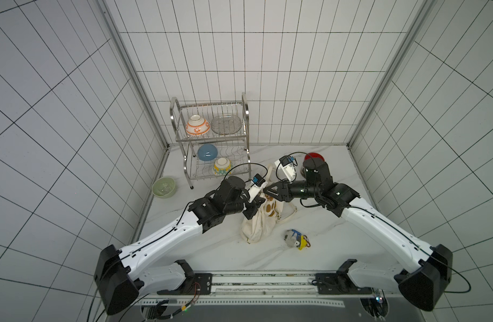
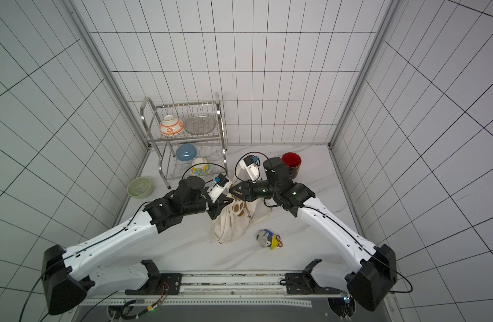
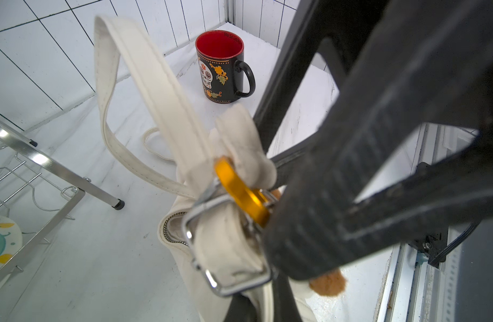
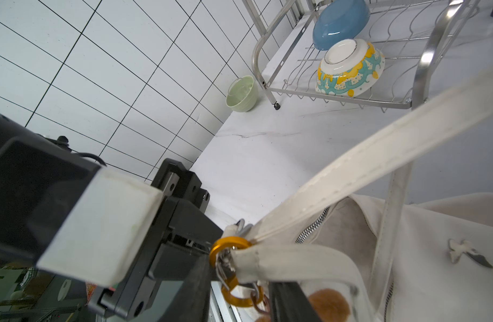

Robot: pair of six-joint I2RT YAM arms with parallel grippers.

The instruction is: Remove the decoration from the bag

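The cream bag point(image 1: 257, 228) stands upright, its strap point(image 4: 375, 145) rising past both grippers. At its buckle point(image 3: 190, 230) sits a clasp with two gold rings point(image 3: 241, 190), and a brown furry decoration point(image 4: 328, 306) hangs just below. My left gripper is shut, with pale strap material between its fingers. From the right, my right gripper has its fingers part open, one finger on either side of the lower gold ring point(image 4: 241, 300). In the left wrist view its dark fingers point(image 3: 311, 230) hide part of the clasp. Whether they touch the ring, I cannot tell.
On the table in front lies a grey, blue and yellow plush point(image 1: 296, 239). A dish rack point(image 1: 211, 138) with bowls stands behind, a green bowl point(image 1: 164, 187) at left. The red-lined mug point(image 3: 220, 67) is behind my right arm. Front right table is free.
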